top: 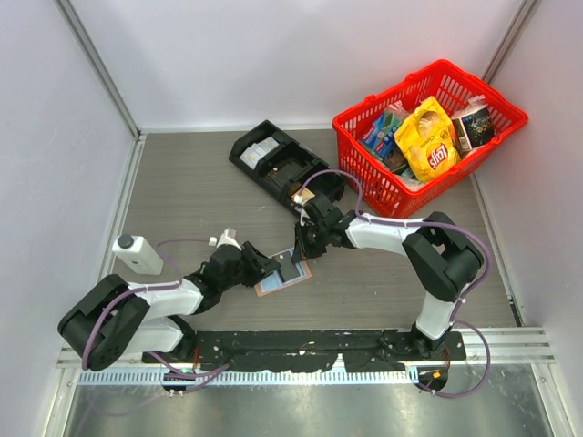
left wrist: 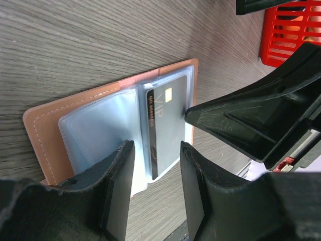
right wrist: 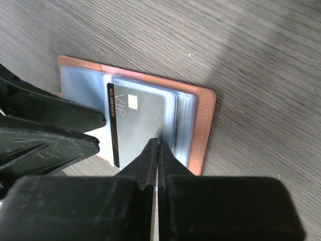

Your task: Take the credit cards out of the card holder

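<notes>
The open card holder (top: 270, 289) lies on the table, brown with clear sleeves. A grey VIP card (left wrist: 172, 113) sits inside a clear sleeve on its right part, flat and whole in the left wrist view. My left gripper stands open over the holder's middle, with nothing between its fingers. At the card's right edge my right gripper is shut, its tips against the sleeve. Whether they pinch the plastic is hidden. The left gripper's fingers (right wrist: 75, 148) reach over the card's left side in the right wrist view.
Behind the holder stands a black divided tray (top: 258, 188) with small items. A red basket (top: 378, 187) of snack packs fills the back right. A white bottle (top: 138, 256) stands at the left. The table's front right is clear.
</notes>
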